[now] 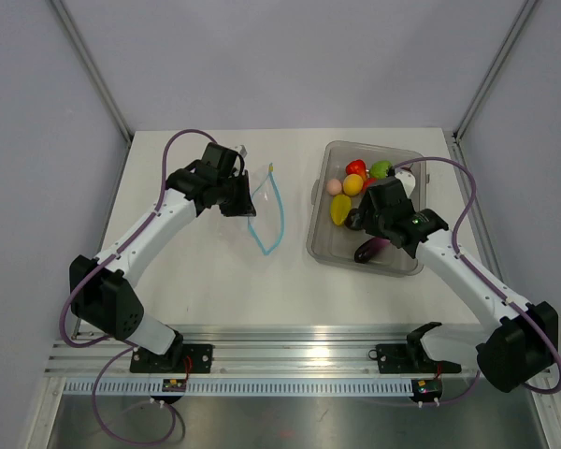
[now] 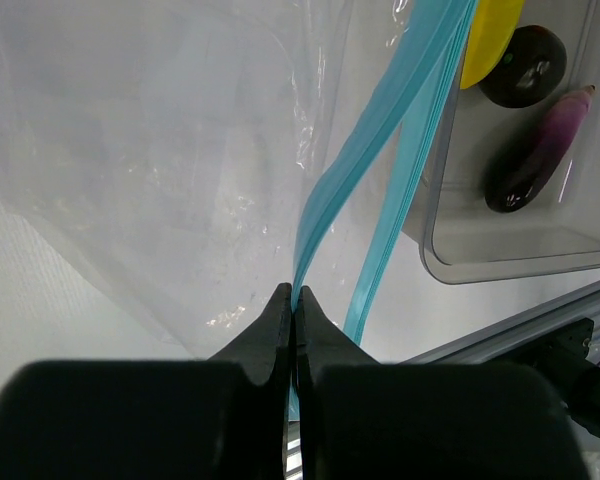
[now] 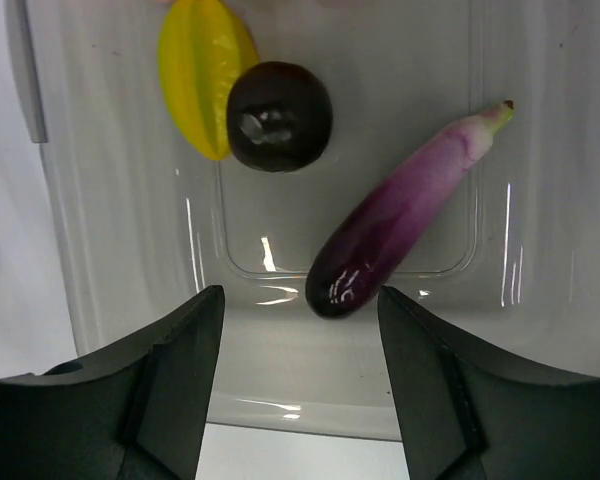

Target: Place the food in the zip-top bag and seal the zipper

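A clear zip top bag (image 2: 170, 150) with a blue zipper (image 1: 280, 210) stands left of the food bin, its mouth partly spread. My left gripper is shut on the bag's blue edge. Over the bin hangs my right gripper, its fingers apart and nothing between them. Below it in the right wrist view lie a purple eggplant (image 3: 405, 210), a dark round food (image 3: 280, 117) and a yellow food (image 3: 202, 75). In the top view the right arm hides part of the bin. As for food inside the bag, I see none.
The grey see-through bin (image 1: 323, 245) has raised walls. It also holds an orange (image 1: 352, 184), a pink round food (image 1: 334, 187), a red food (image 1: 356, 167) and a green food (image 1: 381, 169). The white table is clear in front of the bag.
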